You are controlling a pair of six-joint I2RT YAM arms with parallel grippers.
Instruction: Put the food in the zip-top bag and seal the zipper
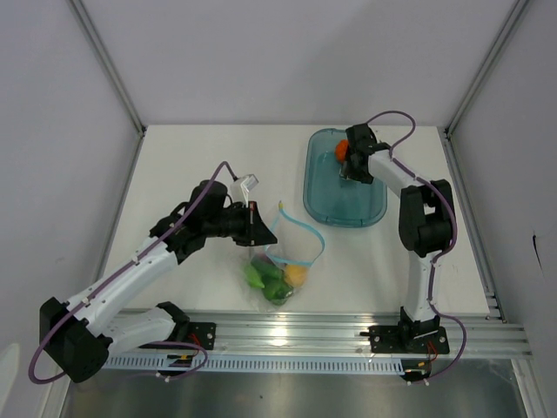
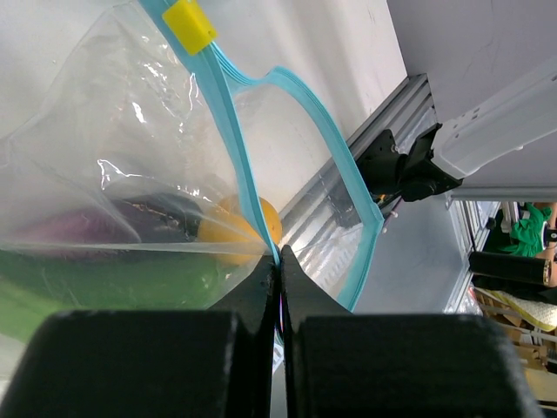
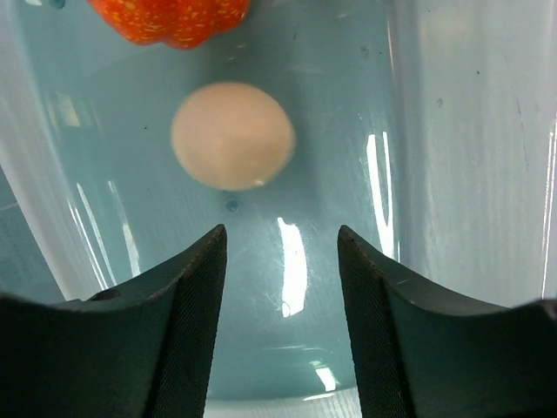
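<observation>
The clear zip top bag with its light blue zipper rim (image 1: 303, 225) stands with its mouth spread. Inside it lie green food (image 1: 277, 291), a yellow-orange round piece (image 1: 296, 275) and a dark purple piece (image 2: 157, 218). My left gripper is shut on the blue rim at one side of the mouth. In the blue tray (image 1: 348, 205), a pale egg-like piece (image 3: 233, 137) lies just beyond the fingertips of my right gripper. Those fingers stand apart with only tray floor visible between them. Farther off in the tray sits an orange-red pumpkin-like piece (image 3: 174, 17).
Raised walls surround the tray (image 3: 396, 174) where my right gripper works. A yellow zipper slider (image 2: 190, 26) sits at one end of the bag's rim. White table shows clear between bag and tray.
</observation>
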